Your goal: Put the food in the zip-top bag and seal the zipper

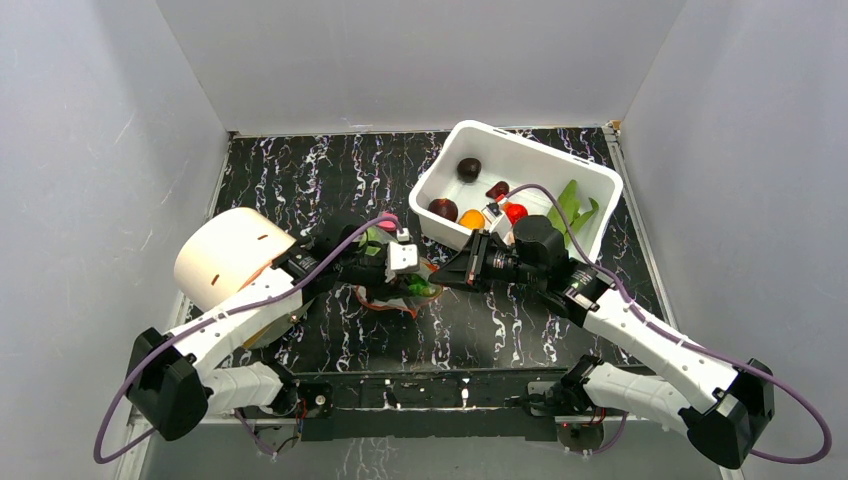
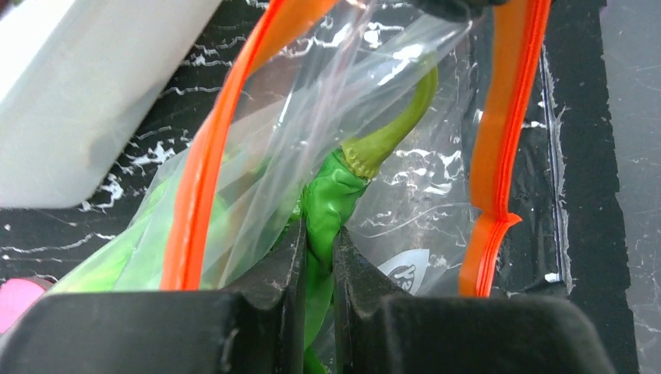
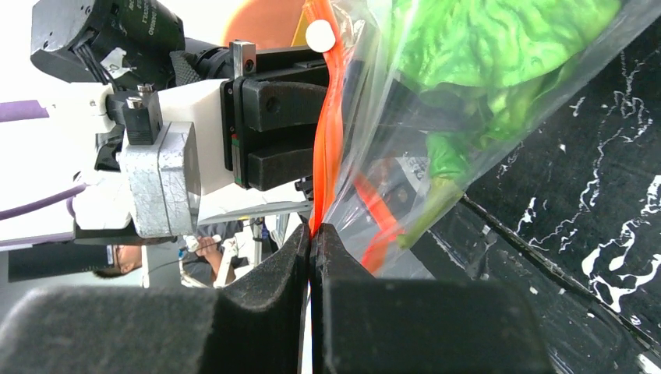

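Observation:
The clear zip top bag (image 3: 483,117) with orange zipper strips is held up between my grippers, its mouth spread apart. A green pepper (image 2: 335,199) with a curved stem lies between the two orange strips (image 2: 499,156) in the left wrist view. My left gripper reaches in at the mouth, shut on the pepper's green body. My right gripper is shut on the bag's orange edge (image 3: 329,125); the strip runs down between its fingertips. More crumpled green food (image 3: 507,47) shows through the film. From above, the arms partly cover the bag.
A white bin (image 1: 540,150) at the back right holds dark round fruit, an orange (image 1: 472,218), a red item and green pods (image 1: 570,205). A pink block (image 1: 388,221) lies just behind the bag. A cream cylinder (image 1: 235,257) stands at left. The back left counter is clear.

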